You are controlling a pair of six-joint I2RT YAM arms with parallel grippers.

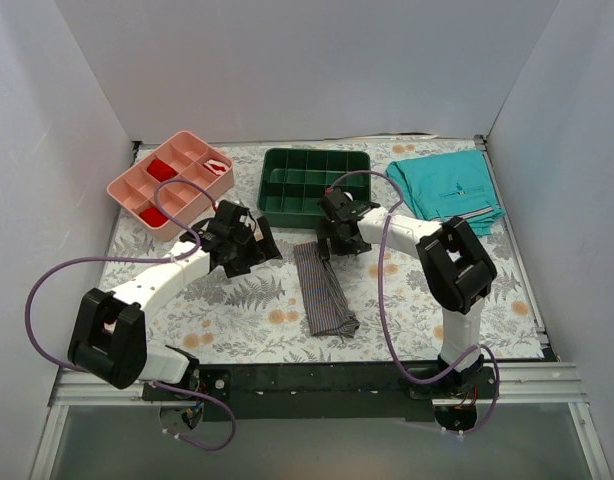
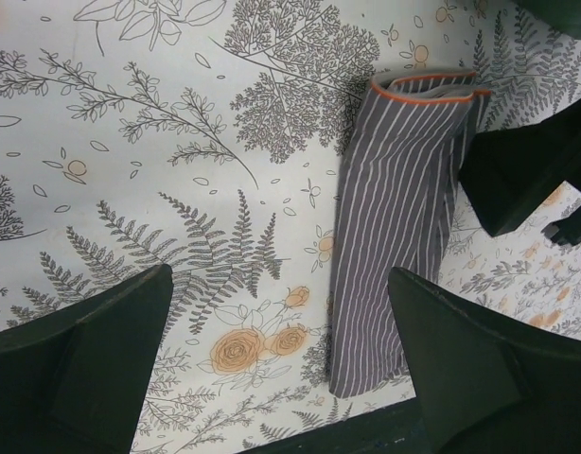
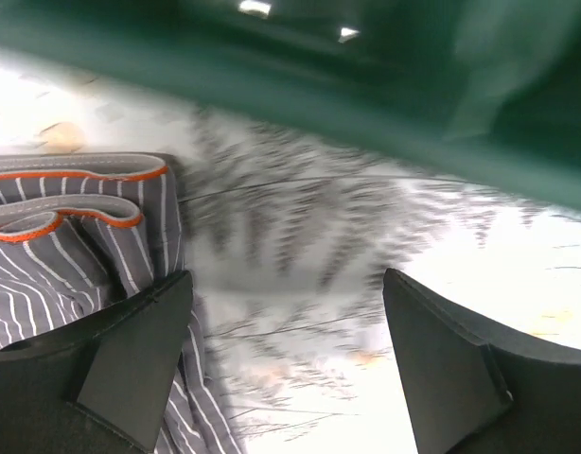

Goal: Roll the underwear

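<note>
A grey striped pair of underwear, folded into a long narrow strip, lies on the table in front of the green box. Its orange-edged waistband end points toward that box. At this far end stands my right gripper, open; in the right wrist view its left finger is against the cloth's right edge, while the space between the fingers is empty. To the left of the strip, my left gripper hangs open, holding nothing. Part of the right gripper shows in the left wrist view.
Close behind the right gripper is the green divided box. A pink divided box with red items sits at the back left, and teal cloth lies at the back right. Patterned table space is clear on both sides of the strip.
</note>
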